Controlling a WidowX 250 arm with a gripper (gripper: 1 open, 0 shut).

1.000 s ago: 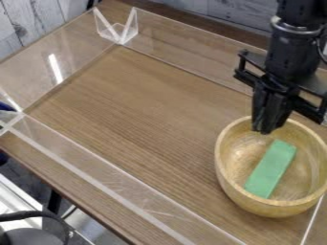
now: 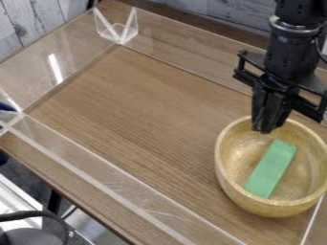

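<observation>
The black robot gripper (image 2: 266, 122) hangs from the arm at the right, its tips low over the back rim of a tan round bowl (image 2: 232, 172). It looks shut, with nothing visible between its fingers. In the bowl lies a green rectangular block (image 2: 270, 170), in front of and below the fingertips, apart from them.
The wooden table (image 2: 121, 115) is mostly clear to the left and middle. A clear angular piece (image 2: 117, 27) sits at the back left. Dark cables and a mount (image 2: 19, 230) show at the lower left, outside the table's edge.
The gripper and arm have shifted very slightly. The bowl and green block look unmoved.
</observation>
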